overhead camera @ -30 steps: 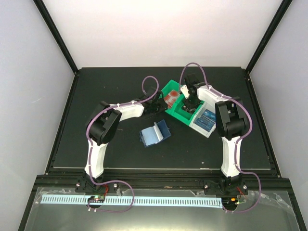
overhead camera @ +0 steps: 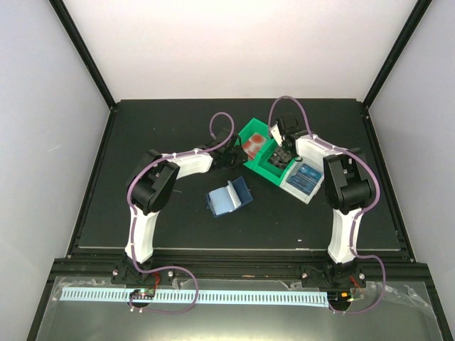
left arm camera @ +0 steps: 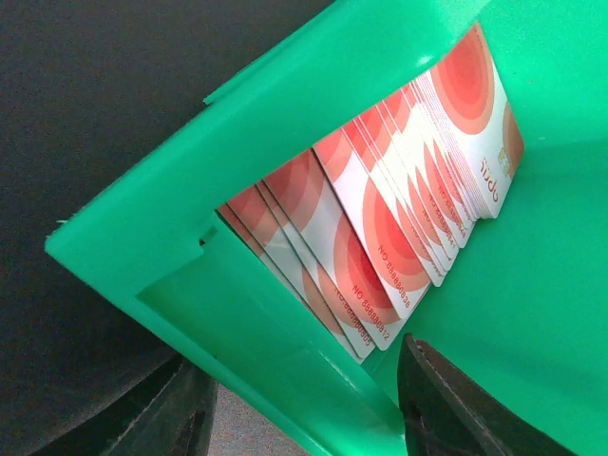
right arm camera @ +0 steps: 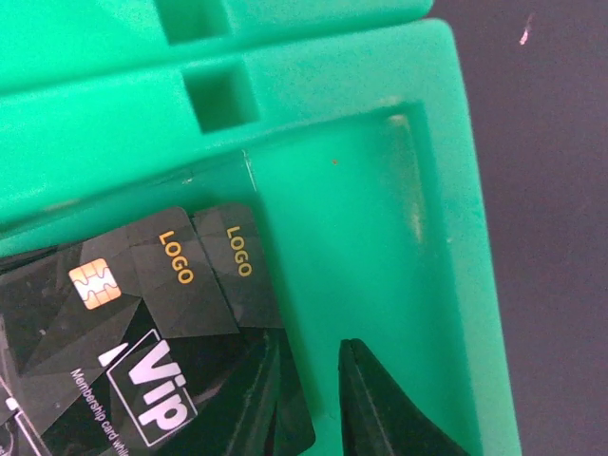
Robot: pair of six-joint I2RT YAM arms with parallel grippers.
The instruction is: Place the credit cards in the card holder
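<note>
Red-and-white cards [left arm camera: 375, 218] lean in a row inside a green bin [overhead camera: 256, 126]. Black Vip cards [right arm camera: 104, 332] lie in the neighbouring green bin, and blue cards [overhead camera: 304, 177] fill a white bin at the right end. My left gripper is shut on the rim wall of the green bin, one finger either side. Over the black cards, my right gripper has its fingers a narrow gap apart. Green floor and a black card's corner show between them; whether they pinch anything cannot be told. A blue card holder [overhead camera: 242, 190] lies in front of the bins.
The joined bins run diagonally from the back middle toward the right. Dark table [overhead camera: 142, 227] is bare around the blue holder and in front of it. Green floor [right arm camera: 366, 247] beside the black cards is empty.
My right arm has shifted slightly to the right over the bins, and more of the black cards shows. The left arm, bins and blue holder have stayed in place.
</note>
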